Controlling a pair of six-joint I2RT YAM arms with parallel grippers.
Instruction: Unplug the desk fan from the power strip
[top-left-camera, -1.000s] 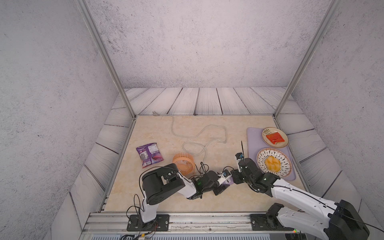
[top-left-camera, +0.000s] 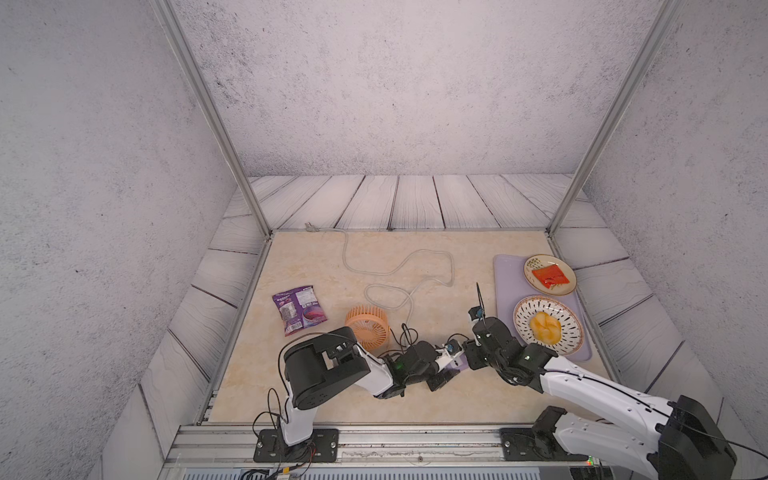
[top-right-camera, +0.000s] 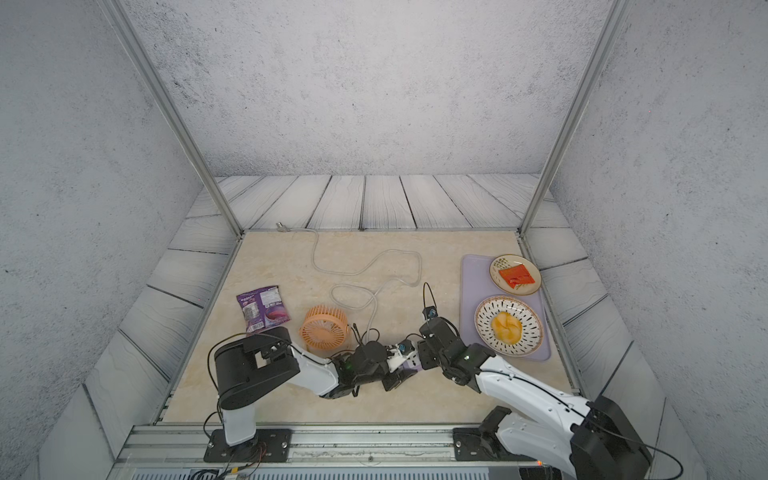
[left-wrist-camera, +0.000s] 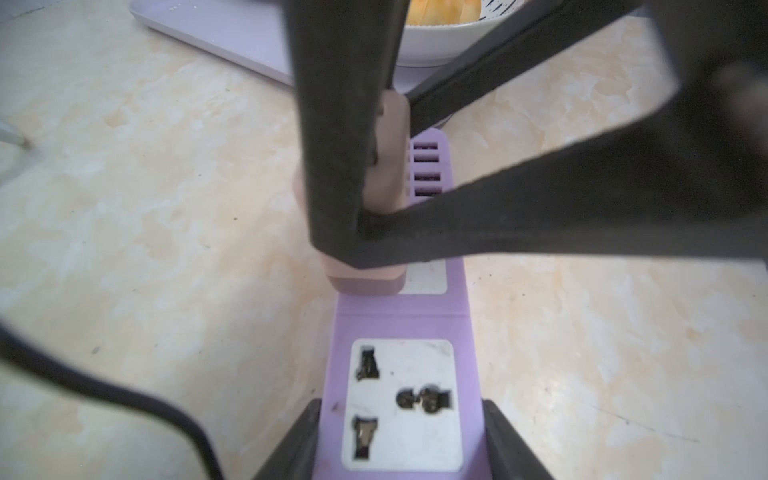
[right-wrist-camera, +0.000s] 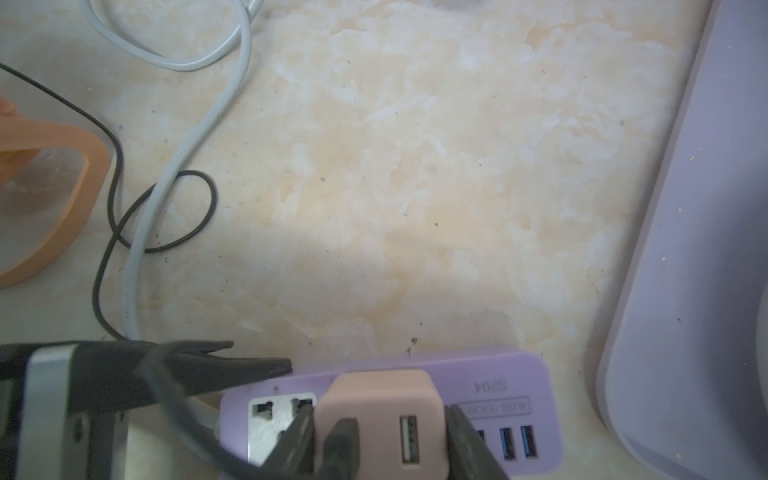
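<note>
The lilac power strip (left-wrist-camera: 456, 320) lies on the table, with my left gripper shut across its near end. One socket plate (left-wrist-camera: 404, 400) there is empty. A pink plug adapter (right-wrist-camera: 380, 400) with a USB port is over the strip's other socket plate. My right gripper has a finger against each side of this adapter. In the left wrist view the adapter sits toward the strip's left side; its prongs are hidden, so whether it is seated cannot be told. The orange desk fan (top-left-camera: 368, 326) stands left of the strip, its thin black cable (right-wrist-camera: 120, 160) coiled nearby.
A purple snack bag (top-left-camera: 300, 309) lies far left. On the right, a lilac tray (top-left-camera: 505, 280) holds two plates of food. The strip's pale cord (top-left-camera: 400, 260) loops across the back. My two arms are close together over the strip.
My right gripper has shifted and turned slightly, its upper part leaning more to the left. The left arm and the fan have not moved.
</note>
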